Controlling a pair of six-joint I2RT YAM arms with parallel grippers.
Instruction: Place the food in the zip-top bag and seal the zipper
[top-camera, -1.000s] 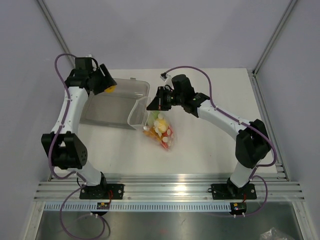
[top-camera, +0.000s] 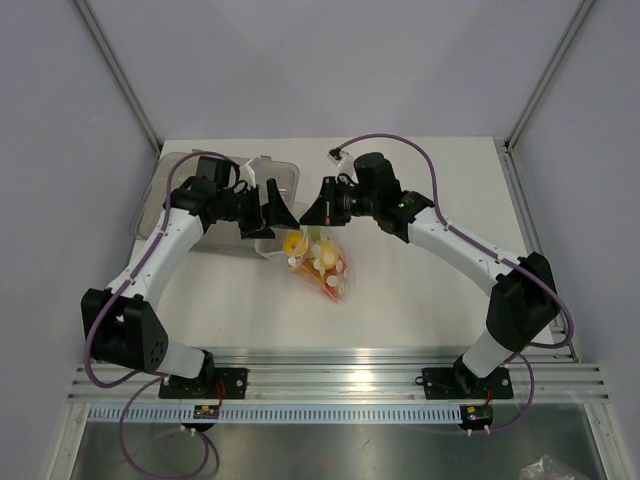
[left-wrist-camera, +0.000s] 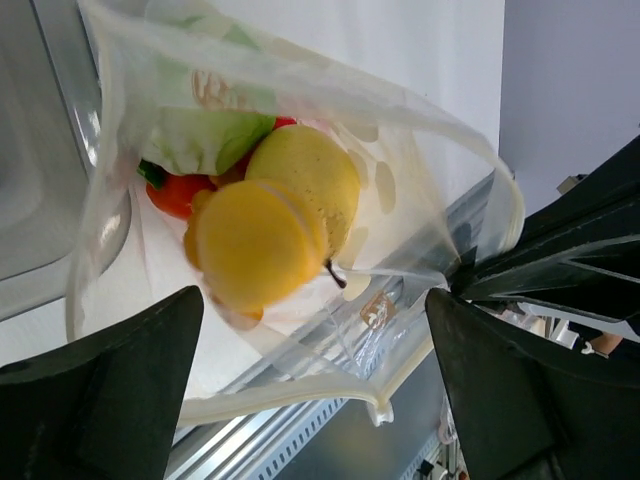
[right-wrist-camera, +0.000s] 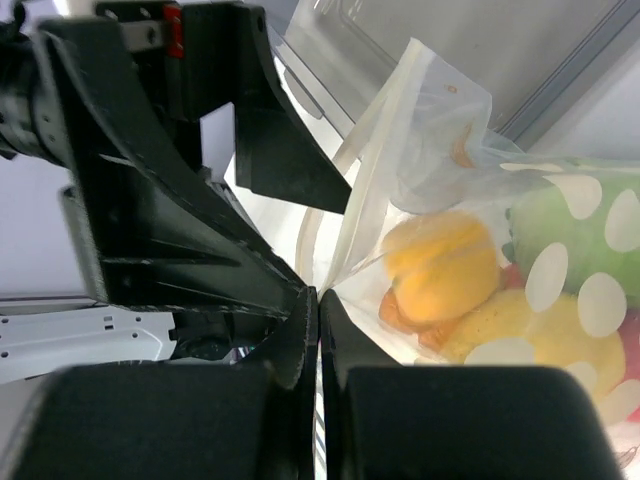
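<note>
The clear zip top bag (top-camera: 331, 275) stands mid-table with its mouth open, holding lettuce (left-wrist-camera: 205, 138), red items (left-wrist-camera: 172, 198) and yellow pieces (left-wrist-camera: 315, 170). My left gripper (top-camera: 270, 210) is open over the bag's mouth; below it a round yellow piece (left-wrist-camera: 255, 245), slightly blurred, is inside the bag. My right gripper (top-camera: 312, 218) is shut on the bag's rim, at the upper edge of the opening.
A grey lidless container (top-camera: 170, 180) fills the back left, close beside the bag, under my left arm. The table right of the bag (top-camera: 440, 190) is clear apart from my right arm overhead.
My left gripper has come right and down from over the container to the bag, and the yellow piece it carried has left its fingers. The right gripper has shifted slightly right.
</note>
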